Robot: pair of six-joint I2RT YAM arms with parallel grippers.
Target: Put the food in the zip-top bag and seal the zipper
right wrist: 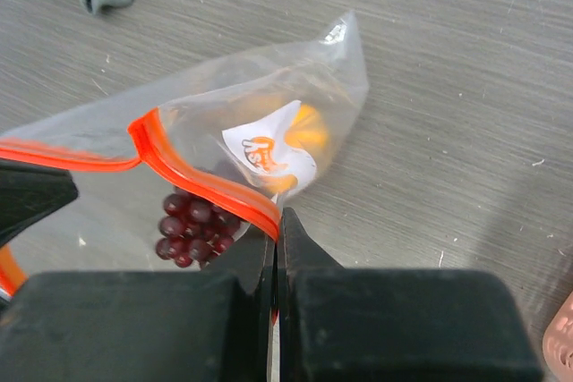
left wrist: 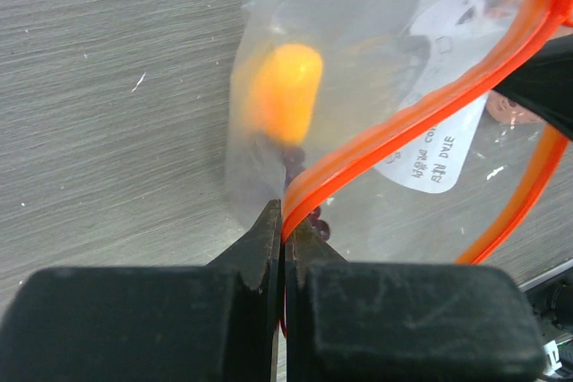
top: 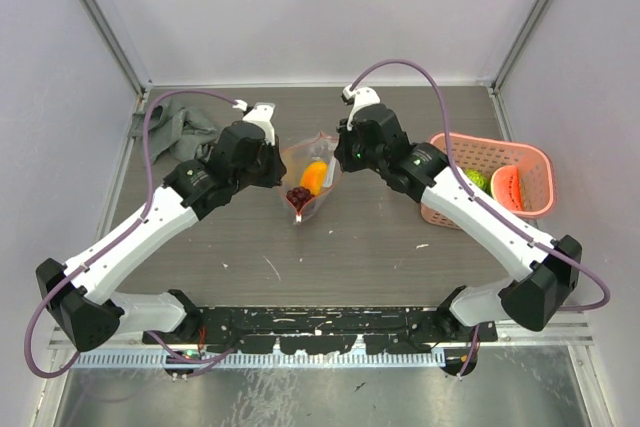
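Between the two arms hangs a clear zip top bag with an orange rim, its mouth spread. Inside it lie an orange-yellow food piece and dark red grapes. My left gripper is shut on one side of the orange rim. On the other side, my right gripper is shut on the rim too. A white printed label shows on the bag's wall. The bag's rim is partly hidden from above by the grippers.
A pink basket at the right holds a green item and a red slice. Grey cloth lies at the back left. The table front is clear.
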